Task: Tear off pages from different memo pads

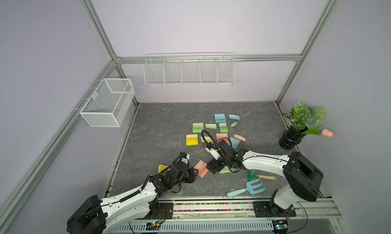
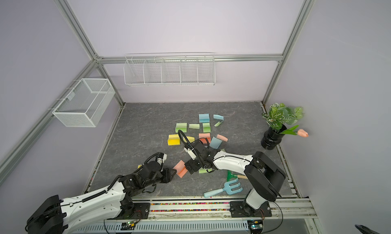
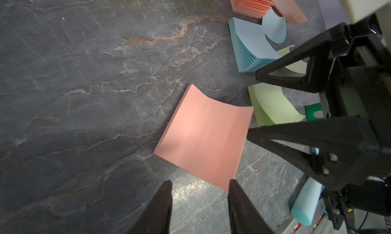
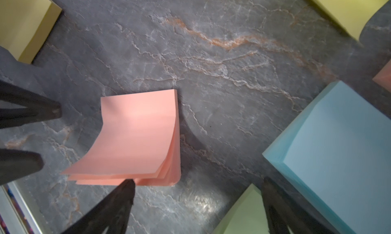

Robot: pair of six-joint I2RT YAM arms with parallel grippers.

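A pink memo pad lies on the grey table between the two arms, its top pages curling up at one edge. In the left wrist view my left gripper is part open and empty beside the pad's near corner. My right gripper stands open above the table on the pad's other side, with nothing between its fingers. The right wrist view also shows a blue pad, a green pad and a yellow pad around the pink one.
Farther back lie several more pads, such as a yellow pad and a green pad, with loose sheets. A blue garden fork lies at the front right. A potted plant stands at the right edge.
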